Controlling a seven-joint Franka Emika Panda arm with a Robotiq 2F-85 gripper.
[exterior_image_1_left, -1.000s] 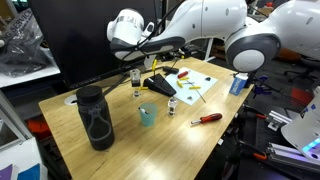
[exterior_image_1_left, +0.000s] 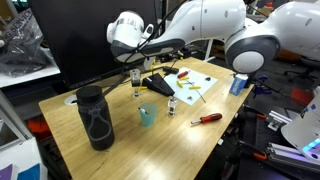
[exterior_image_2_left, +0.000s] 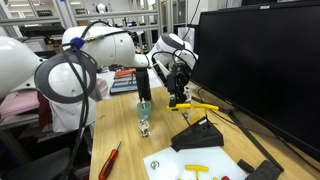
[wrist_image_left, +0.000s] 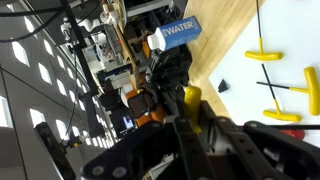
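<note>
My gripper (exterior_image_2_left: 179, 101) is shut on a yellow-handled tool (exterior_image_2_left: 197, 107), held nearly level above the table in exterior view 2. In the wrist view the tool's yellow handle (wrist_image_left: 191, 101) shows between the dark fingers, which hide part of it. Below and in front of it in exterior view 2 is a black tray or holder (exterior_image_2_left: 198, 136). On the white sheet (exterior_image_1_left: 205, 82) lie several other yellow-handled tools, among them a T-shaped one (wrist_image_left: 263, 56) and a thicker handle (wrist_image_left: 312, 90).
A black cylinder (exterior_image_1_left: 96, 118) stands at the table's left, with a teal cup (exterior_image_1_left: 147, 114) and a small bottle (exterior_image_1_left: 171, 105) nearer the middle. A red-handled screwdriver (exterior_image_1_left: 206, 119) lies near the front. A blue-and-white box (exterior_image_1_left: 238, 84) stands at right. The front left tabletop is clear.
The arm's end and the yellow tool have shifted slightly over the back of the table. Objects on the tabletop look unmoved.
</note>
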